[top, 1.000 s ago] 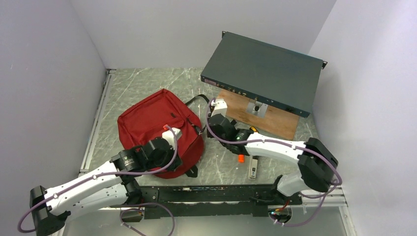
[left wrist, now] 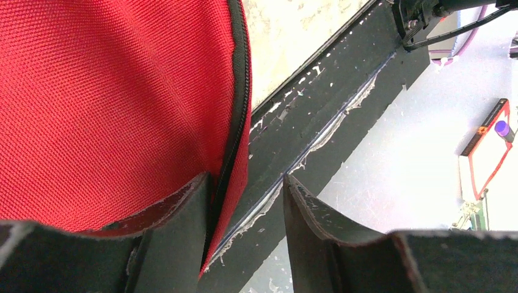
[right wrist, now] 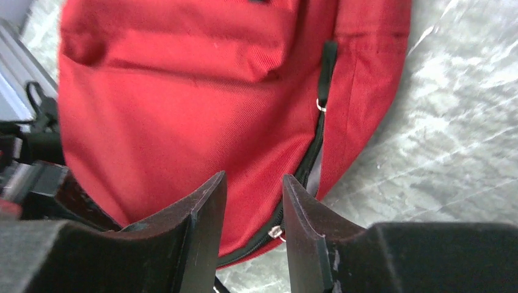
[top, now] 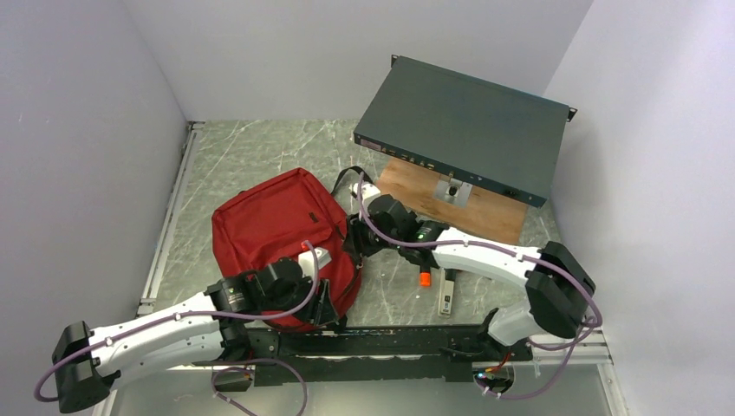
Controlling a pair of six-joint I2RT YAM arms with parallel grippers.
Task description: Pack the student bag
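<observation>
The red bag [top: 282, 212] lies on the left of the table, its front edge close to the dark rail. My left gripper is open at its lower right side; the bag's zipped edge [left wrist: 235, 131] runs into the space between the fingers. My right gripper stands part open over the bag's right side. Below its fingers is a black zipper [right wrist: 311, 149] with metal pulls, beside a red side flap [right wrist: 360, 91]. No grasp on the bag shows at either gripper. The arm hides part of the bag's front.
An orange-tipped item [top: 425, 279] and a grey-white tool [top: 446, 296] lie right of the bag, partly under the right arm. A dark flat box [top: 468, 121] overhangs a wooden board [top: 494, 217] at the back right. Bare table lies behind the bag.
The bag has shifted slightly toward the front rail. My left gripper has moved frontward and right, to the bag's lower edge. My right gripper has come left to the bag's right side.
</observation>
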